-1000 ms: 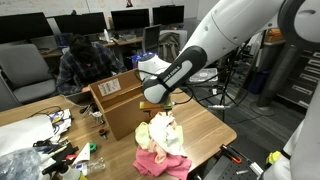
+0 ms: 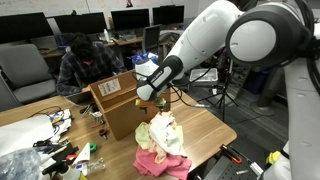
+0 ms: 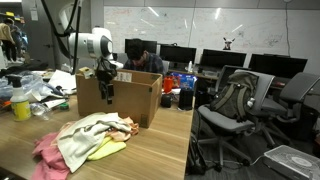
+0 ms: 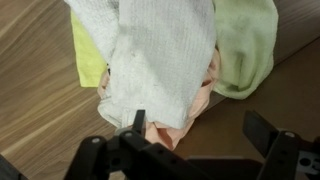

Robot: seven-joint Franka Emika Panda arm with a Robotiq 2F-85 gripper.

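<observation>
A heap of cloths lies on the wooden table beside the box: a pink cloth (image 2: 160, 163), a white cloth (image 3: 85, 135) and a yellow cloth (image 3: 108, 149). From above, the wrist view shows the white cloth (image 4: 160, 60) with a green cloth (image 4: 245, 45), the yellow cloth (image 4: 88, 55) and a peach-coloured one (image 4: 166, 134). My gripper is above the heap's edge by the box, its fingers wide apart with no cloth visibly gripped. The brown cardboard box (image 3: 145, 97) stands open-topped; its inside is mostly hidden.
Plastic bags (image 2: 25, 163), small tools and a spray bottle (image 3: 20, 104) clutter the table to the left of the box. Bare table (image 3: 165, 150) lies to the right of the cloths. A person (image 2: 88, 65) sits behind the box.
My arm's links have shifted and its upper part stands lower, while the gripper stays near the box. The cloths and box look unmoved. The seated person is still leaning forward.
</observation>
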